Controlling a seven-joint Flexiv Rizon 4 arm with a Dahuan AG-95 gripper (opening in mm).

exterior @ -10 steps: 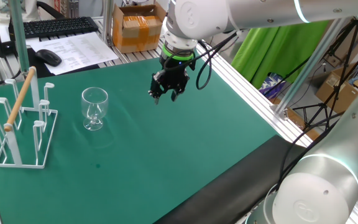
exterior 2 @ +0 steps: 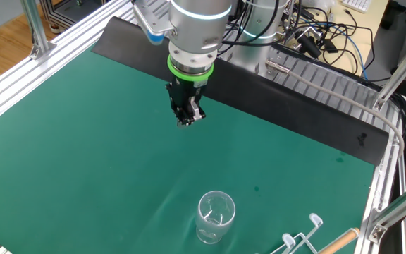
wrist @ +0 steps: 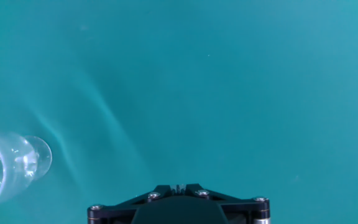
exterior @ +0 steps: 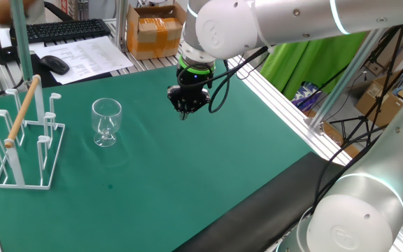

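A clear stemmed glass (exterior: 106,120) stands upright on the green table; exterior view 2 has it near the bottom edge (exterior 2: 215,217), and at the left edge of the wrist view only part of the glass (wrist: 27,163) shows. My black gripper (exterior: 184,114) hangs above the mat, to the right of the glass in exterior view 1 and clearly apart from it. Its fingertips meet in the wrist view, so the gripper is shut, and nothing shows between them.
A white rack (exterior: 23,186) with upright prongs and a wooden handle (exterior: 24,110) stands left of the glass. Bare green mat (exterior: 187,182) covers the middle. A black strip (exterior: 271,210) runs along the robot's side. A cardboard box (exterior: 154,31) sits beyond the far edge.
One second ago the gripper's fingers stood apart; now they are together. The gripper has shifted only slightly. Glass and rack have not moved.
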